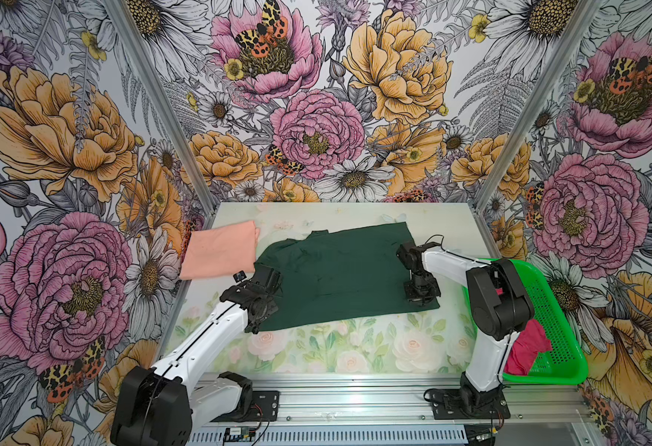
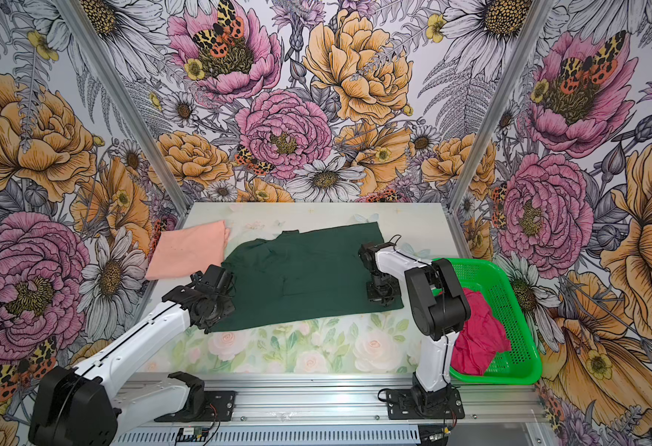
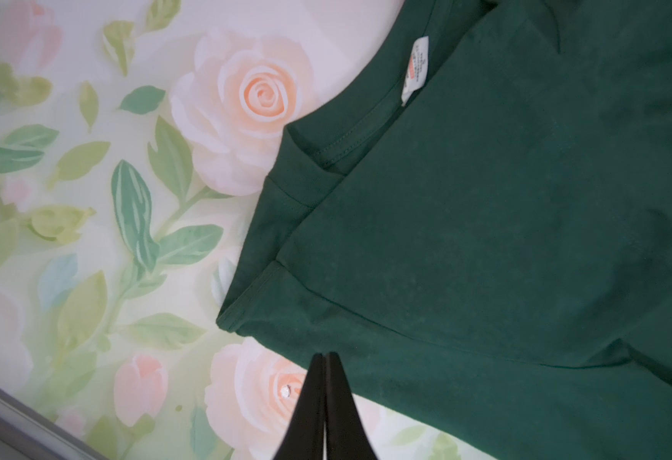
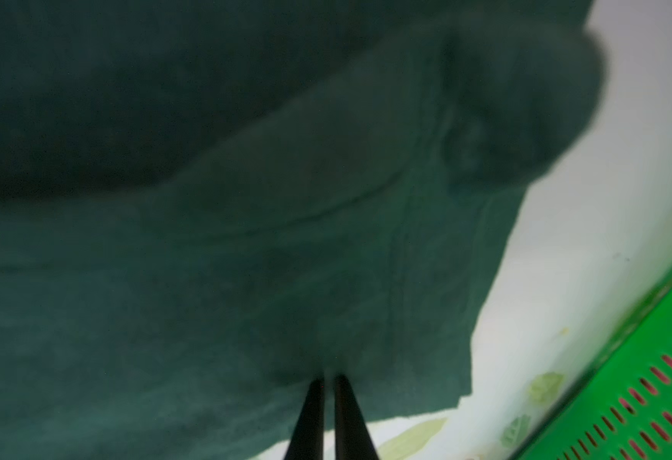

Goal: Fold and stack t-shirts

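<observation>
A dark green t-shirt (image 1: 333, 267) lies spread and partly folded in the middle of the table, a small white label (image 3: 415, 69) showing at its neckline. A folded peach shirt (image 1: 218, 249) sits at the left. My left gripper is shut over the shirt's lower left edge, nothing showing between its fingers. My right gripper is shut down on the green fabric near the shirt's right end; the cloth dimples at the fingertips, though how much is pinched is hidden. The right wrist view is blurred.
A green perforated basket (image 2: 523, 319) holding crumpled red cloth (image 2: 478, 334) stands at the table's right. Bare floral tabletop (image 1: 352, 345) shows along the front and back.
</observation>
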